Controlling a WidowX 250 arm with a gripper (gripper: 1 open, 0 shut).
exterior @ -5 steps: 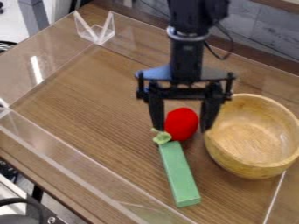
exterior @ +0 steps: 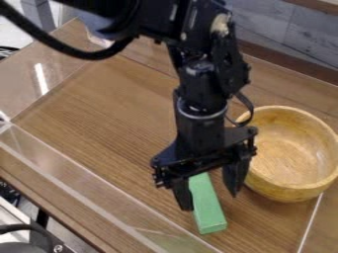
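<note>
My black gripper (exterior: 205,183) is lowered over the table, open, its fingers just above the upper end of a green bar (exterior: 211,214) that lies on the wood. A large yellow bowl (exterior: 297,148) stands to the right, close beside the gripper. The red object seen earlier between bar and bowl is hidden behind the gripper; whether anything is between the fingers is hard to see.
The wooden table (exterior: 79,128) is clear on the left. A grey wall (exterior: 291,40) runs along the back. A dark cable arcs from the arm to the upper left.
The gripper has moved toward the camera and downward, covering the red object and the top of the green bar. The bar and bowl look unmoved.
</note>
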